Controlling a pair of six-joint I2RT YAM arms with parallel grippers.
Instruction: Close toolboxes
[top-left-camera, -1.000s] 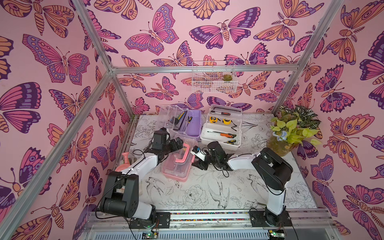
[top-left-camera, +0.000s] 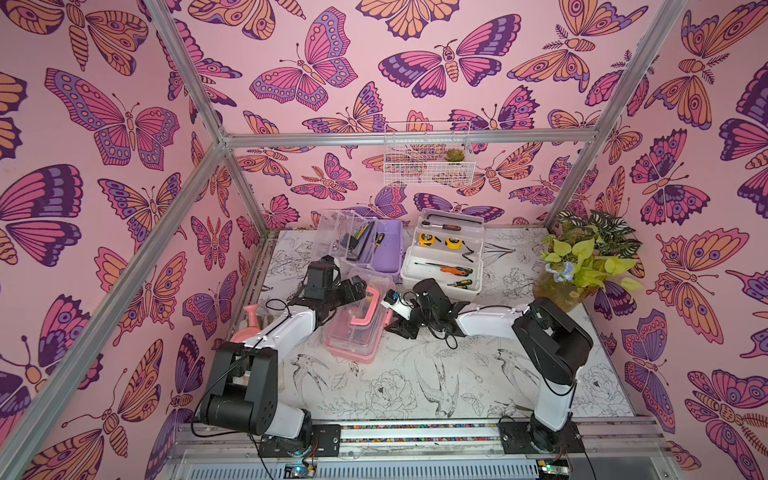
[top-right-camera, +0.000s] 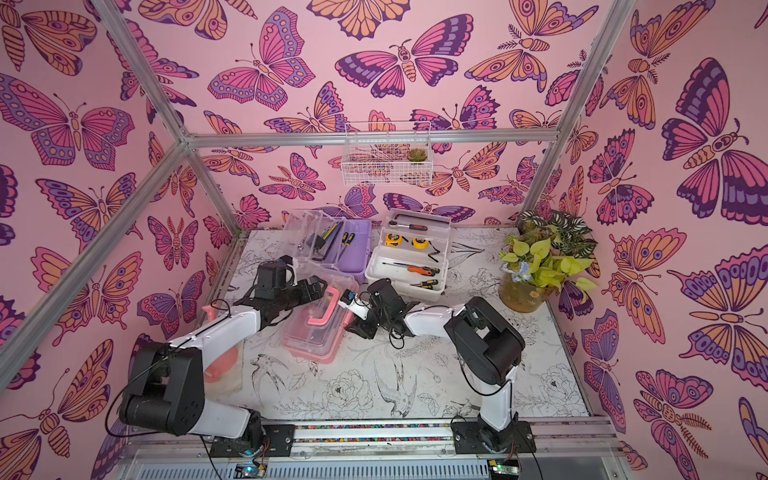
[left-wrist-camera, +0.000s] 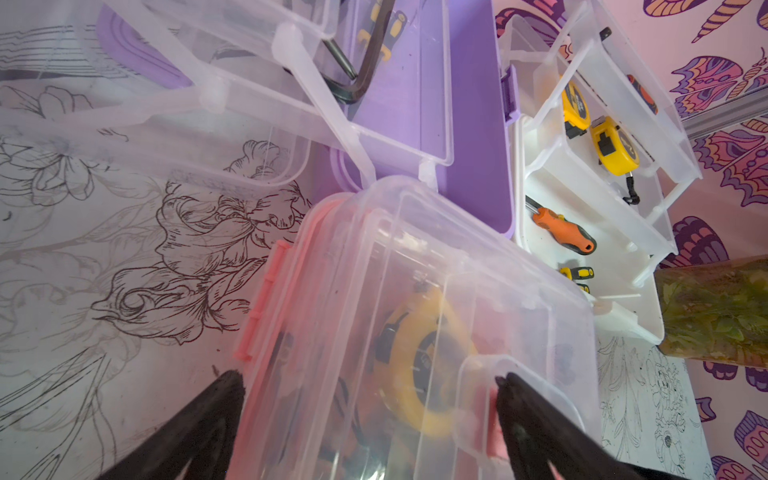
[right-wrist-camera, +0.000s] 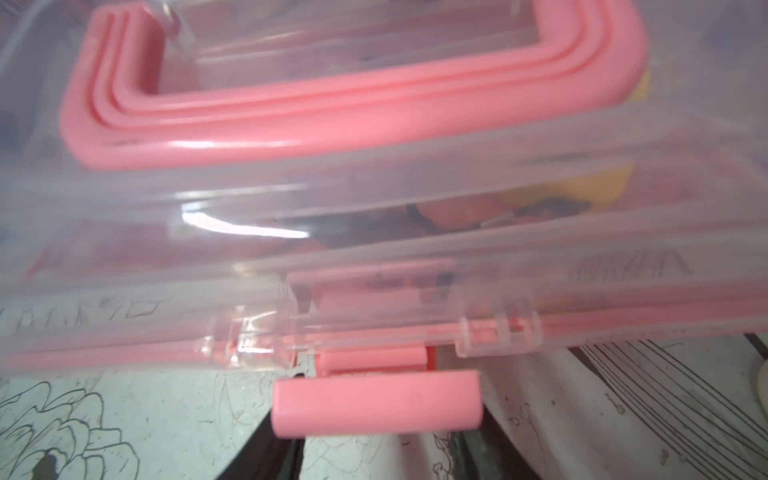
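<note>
The pink toolbox (top-left-camera: 349, 336) stands at mid-table with its clear lid (left-wrist-camera: 448, 240) down and its pink handle (right-wrist-camera: 360, 120) on top. Its front latch (right-wrist-camera: 376, 406) sticks outward below the lid's edge. My right gripper is shut on this latch, a finger at either end. Over the lid's far-left part, my left gripper stands open, its fingers spread wide above the clear plastic. Behind, the purple toolbox (top-left-camera: 388, 246) lies open with tools inside. The white toolbox (top-left-camera: 412, 281) is open too, its trays spread and holding tape measures and screwdrivers.
A potted plant (top-left-camera: 564, 288) stands at the right edge of the table. A pink watering can (top-left-camera: 249, 321) is at the left, partly behind my left arm. Bare tabletop (top-left-camera: 448, 384) lies in front of the pink toolbox and to its right.
My right arm has shifted only slightly, to the right by a little, staying at the pink toolbox's front. The left arm and the toolboxes look unmoved.
</note>
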